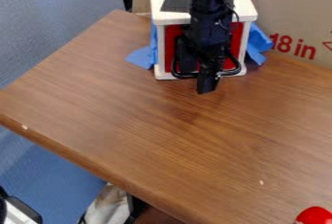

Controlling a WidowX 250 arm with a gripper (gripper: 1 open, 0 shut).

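Note:
My black gripper point(208, 79) hangs low in front of a white box with a red front panel point(236, 40) at the back of the wooden table point(143, 141). Black cable loops around the gripper's lower part and hides some of the panel. Whether the fingers are open or shut is unclear.
Blue pieces point(255, 44) stick out at both sides of the box. A cardboard box point(296, 15) stands behind at the right. A red object point(314, 216) sits at the bottom right. The middle and front of the table are clear. The table's left edge borders a blue area.

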